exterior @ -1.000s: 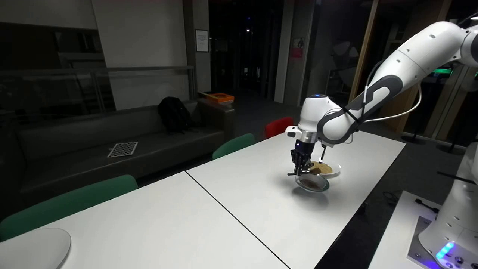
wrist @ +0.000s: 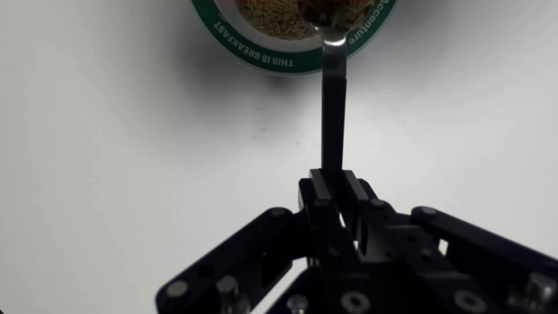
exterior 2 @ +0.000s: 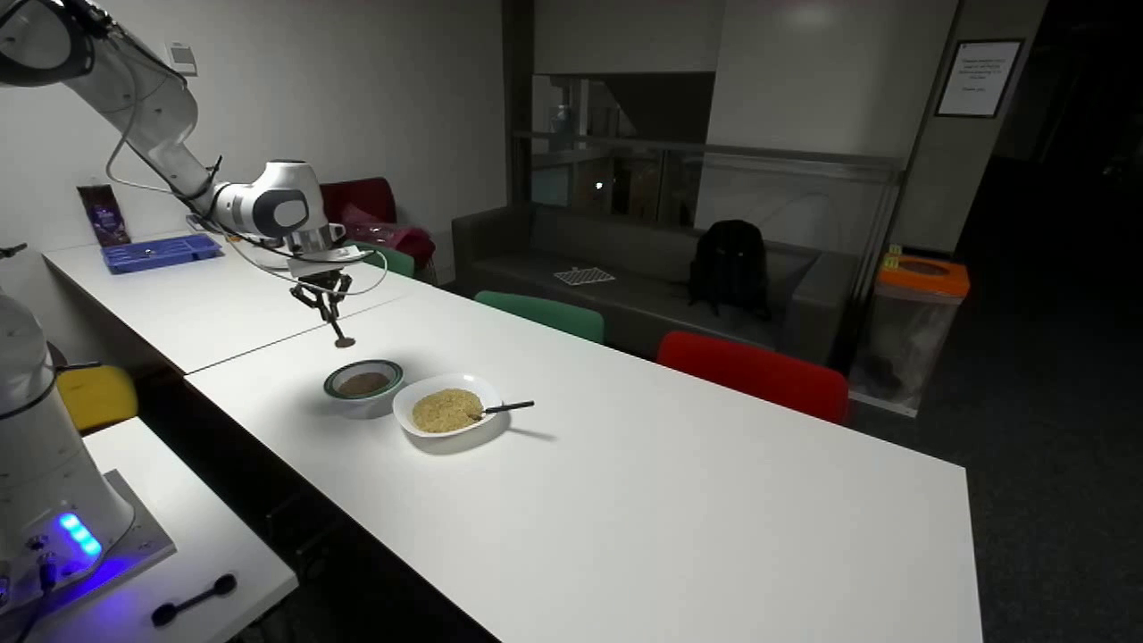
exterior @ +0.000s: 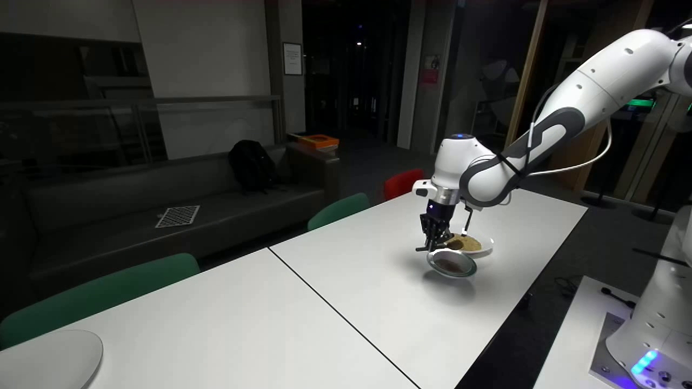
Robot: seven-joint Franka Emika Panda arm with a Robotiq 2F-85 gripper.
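My gripper is shut on the black handle of a spoon. In the wrist view the spoon's metal head reaches over a green-rimmed bowl, with some brown stuff in it. Brown grains lie in that bowl, which is cut off by the top edge. Exterior view 2 has the gripper above and behind the bowl, the spoon head held clear of it. Beside the bowl stands a white dish of yellowish grain, a second black-handled utensil resting in it.
The white table is wide and clear to the right of the dish. At its far left are a blue tray and a dark packet. Green and red chairs line the far side.
My gripper and the spoon have risen very slightly. The spoon's head shows a rounder, darker face than before, as if turned a little. Bowl and dish stay put.
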